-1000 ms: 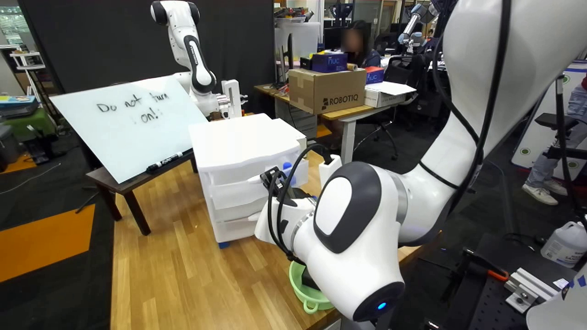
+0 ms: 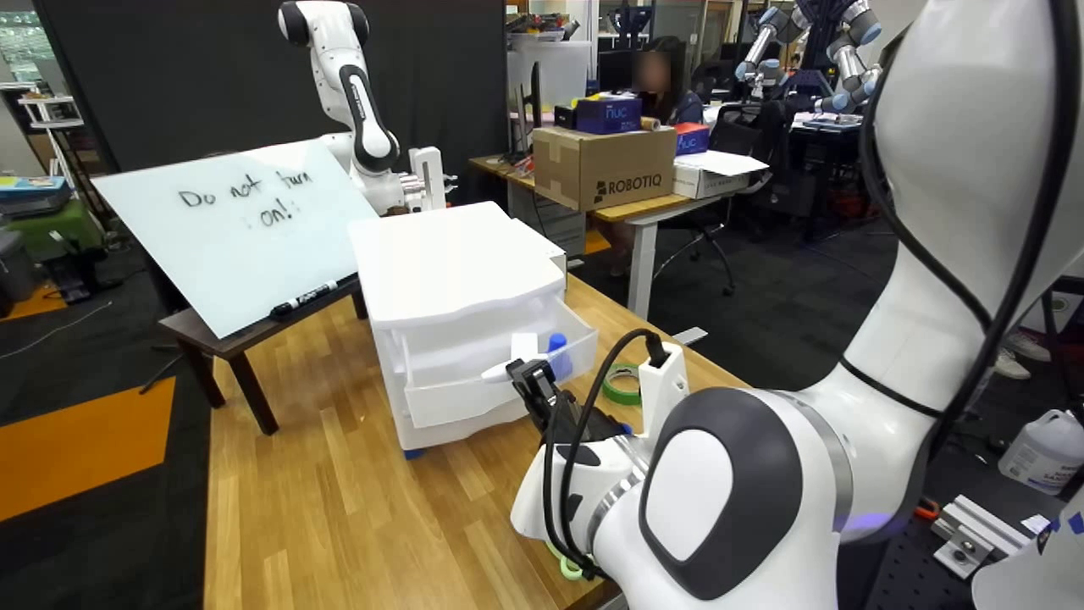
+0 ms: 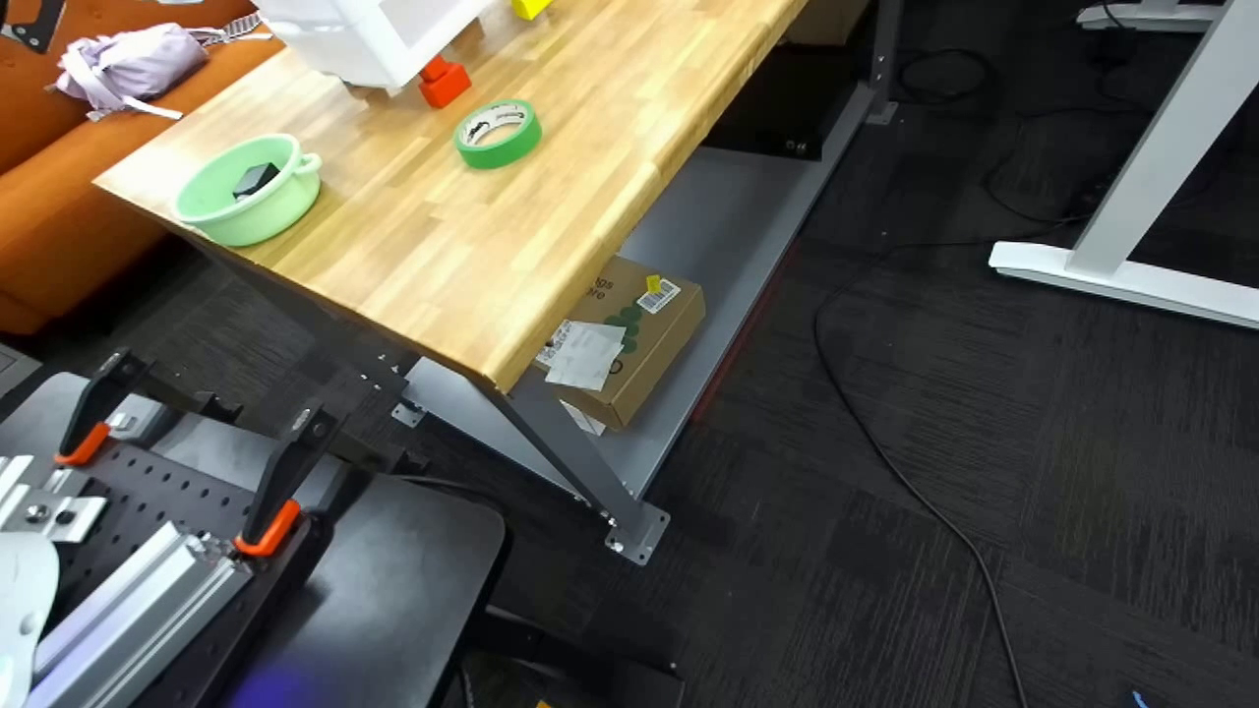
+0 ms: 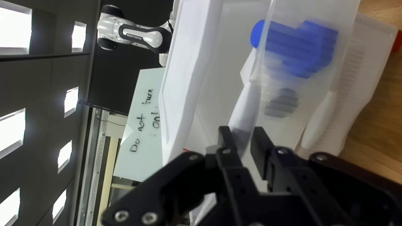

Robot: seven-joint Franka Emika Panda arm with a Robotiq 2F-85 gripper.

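Note:
A white plastic drawer unit (image 2: 447,259) stands on the wooden table, one drawer (image 2: 457,402) pulled out toward my arm. In the wrist view my gripper is shut on the white drawer handle (image 4: 247,103), a finger on either side of it. The same gripper (image 2: 526,373) shows at the drawer's front in exterior view 1. Inside the open drawer lies a blue object (image 4: 258,33), partly blurred behind the translucent front. A grey round shape (image 4: 281,102) also shows through that front.
A whiteboard (image 2: 234,219) with writing leans behind the unit. On the table are a green tape roll (image 3: 498,134) and a green bowl (image 3: 262,210) holding a dark item. The table's left front stretch looks clear in exterior view 1.
The drawer has slid outward and its inside is now visible. My gripper and arm have moved back and right from the unit with it.

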